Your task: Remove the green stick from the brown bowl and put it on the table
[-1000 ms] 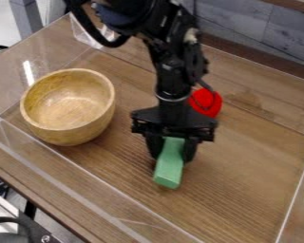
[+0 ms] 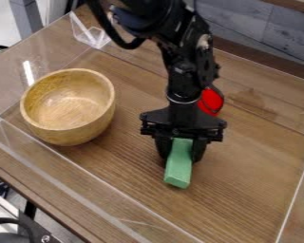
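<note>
The green stick [image 2: 179,169] is at my gripper [image 2: 182,150], right of the brown bowl. Its upper end lies between the dark fingers, and its lower end points toward the front of the table. Whether the fingers press on it, and whether the stick touches the table, is hard to make out. On the left stands the brown bowl [image 2: 68,106], a light tan colour and empty inside.
Behind the gripper, partly hidden by it, sits a red round object [image 2: 211,101]. The wooden table [image 2: 262,142] is clear on the right and at the front. A clear plastic item [image 2: 91,33] lies at the back left.
The gripper and the green stick have shifted slightly to the right. The bowl and the red object have stayed in place.
</note>
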